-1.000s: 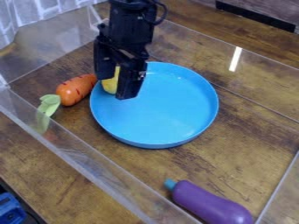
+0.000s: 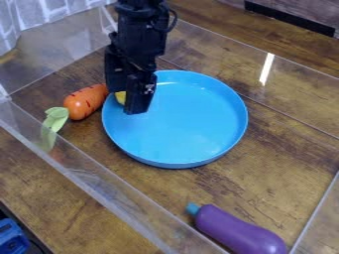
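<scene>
My black gripper hangs over the upper left rim of a blue plate, pointing down, its fingers apart. Behind it a yellow object is partly hidden, at the plate's left edge; whether it touches the fingers is hard to tell. An orange carrot with a pale green top lies left of the plate. A purple eggplant lies at the lower right.
Clear plastic walls border the wooden work surface. A blue object shows at the lower left corner. Bare wood surrounds the plate on the right and below.
The gripper has shifted slightly left, covering more of the yellow object. The plate, carrot and eggplant stay in place.
</scene>
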